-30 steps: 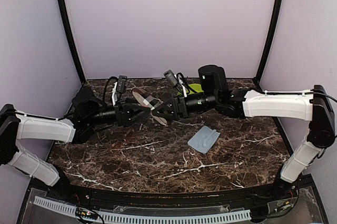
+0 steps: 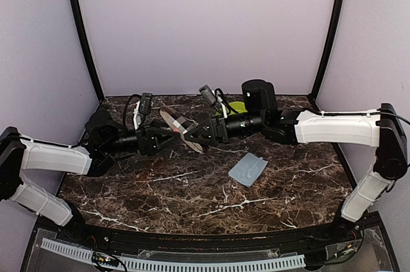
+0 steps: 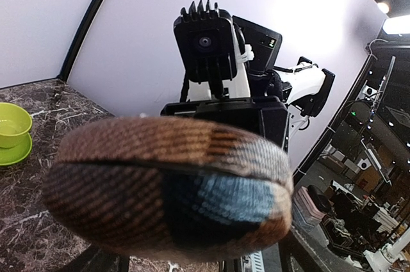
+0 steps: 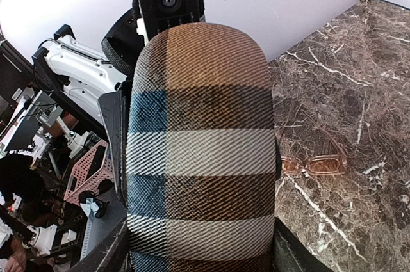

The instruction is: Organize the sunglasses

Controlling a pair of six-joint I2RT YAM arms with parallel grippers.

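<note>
A plaid glasses case in brown, white and blue is held up above the table between my two grippers. In the right wrist view the case stands lengthwise and fills the middle. My right gripper is shut on its near end. The fingers of my left gripper stand on either side of the far end; whether both press on it is unclear. The left wrist view shows a dark seam along the case; it hides the left fingertips. Sunglasses with pinkish lenses lie on the marble table below.
A light grey cloth lies on the table right of centre. Yellow-green dishes stand at the back, partly behind my right arm in the top view. The front of the table is clear.
My left gripper has shifted very slightly to the left. The case and my right arm have barely moved.
</note>
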